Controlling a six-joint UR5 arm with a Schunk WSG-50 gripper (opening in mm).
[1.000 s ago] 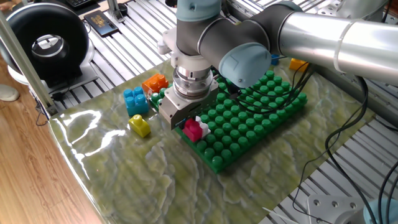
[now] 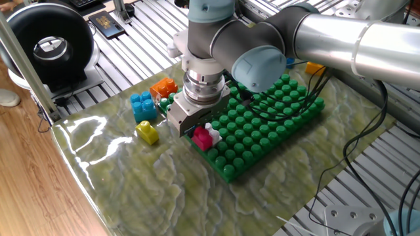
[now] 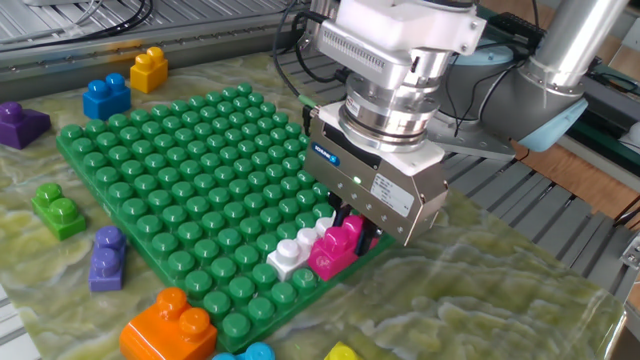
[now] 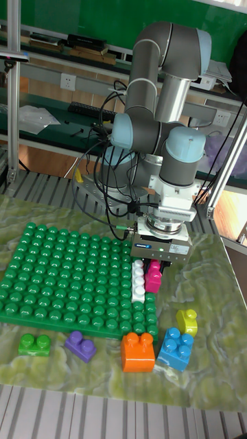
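A pink brick (image 3: 336, 249) sits at the edge of the green baseplate (image 3: 180, 262), right beside a white brick (image 3: 290, 257). It looks upright in every view. My gripper (image 3: 352, 228) is low over the pink brick, pointing down. One dark finger (image 3: 341, 212) shows on the white brick's side and the other finger (image 3: 363, 238) on the outer side, so the fingers straddle the brick. Whether they press on it cannot be made out. In exterior view 1 the gripper body hides the fingertips, and the pink brick (image 2: 203, 138) shows just below it.
Loose on the mat near the baseplate's edge lie an orange brick (image 4: 137, 355), a blue brick (image 4: 175, 350), a yellow brick (image 4: 188, 322), a purple brick (image 4: 80, 346) and a green brick (image 4: 34, 344). Most of the baseplate is bare. Cables (image 2: 279, 118) hang over it.
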